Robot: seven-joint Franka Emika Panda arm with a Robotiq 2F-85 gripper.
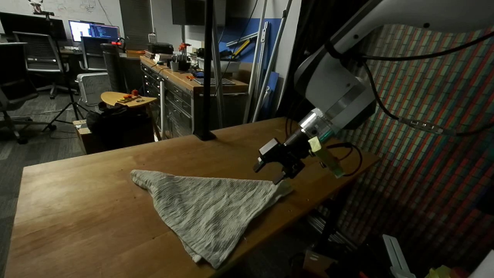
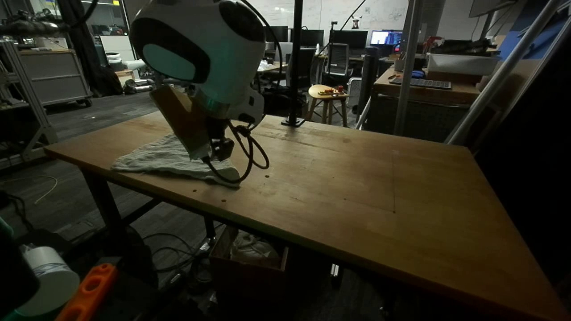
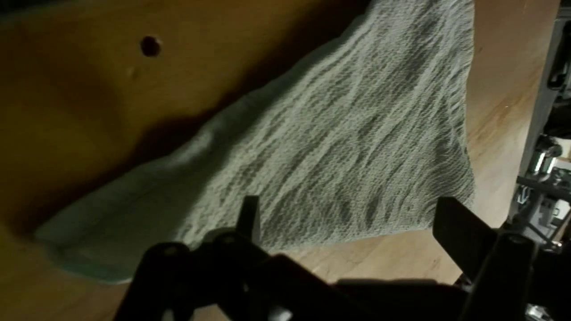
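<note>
A pale grey, crinkled cloth [image 1: 210, 208] lies on the wooden table, spread in a roughly triangular shape. Its right corner reaches toward my gripper [image 1: 268, 173], whose two fingers stand apart just above that end. In exterior view 2 the cloth [image 2: 160, 155] is partly hidden behind the arm, and the fingertips are hard to make out. The wrist view has the cloth [image 3: 342, 139] running diagonally across, with a narrow corner at lower left. Between the open fingers of the gripper nothing is held; whether a fingertip touches the cloth I cannot tell.
The table [image 2: 342, 176] is bare across its wide remaining surface. A black post [image 1: 208, 69] rises at its far edge. One side of the cloth lies close to the near table edge. A cable [image 2: 262, 155] loops beside the wrist.
</note>
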